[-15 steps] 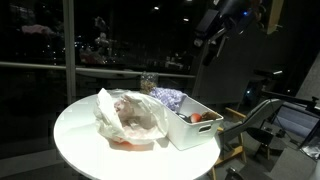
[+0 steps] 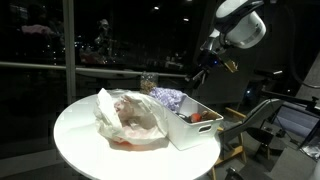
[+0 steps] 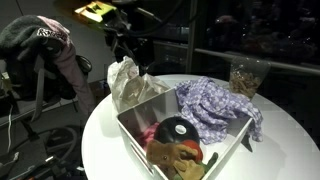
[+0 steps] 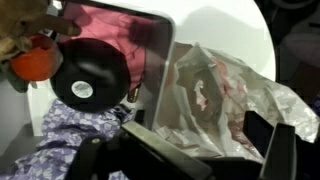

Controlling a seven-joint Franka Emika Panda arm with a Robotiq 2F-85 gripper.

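Observation:
My gripper (image 2: pixel 196 76) hangs in the air above the table, over the box area, its fingers apart. In the wrist view a dark finger (image 4: pixel 165 152) shows at the lower edge, with no object held. A white box (image 3: pixel 228 155) holds a black round pan-like item (image 3: pixel 177 136), a brown plush toy (image 3: pixel 172 160), something red and a purple patterned cloth (image 3: pixel 210 108) draped over its rim. Beside the box lies a crumpled whitish bag (image 2: pixel 130 118) with something pinkish inside.
A clear container of brown bits (image 3: pixel 248 76) stands at the table's back. The round white table (image 2: pixel 80 135) has bare room at its left and front. Chairs (image 2: pixel 294 121) stand beyond the table to the right.
The arm has come down, bringing my gripper lower toward the box. The box, cloth and bag look unmoved.

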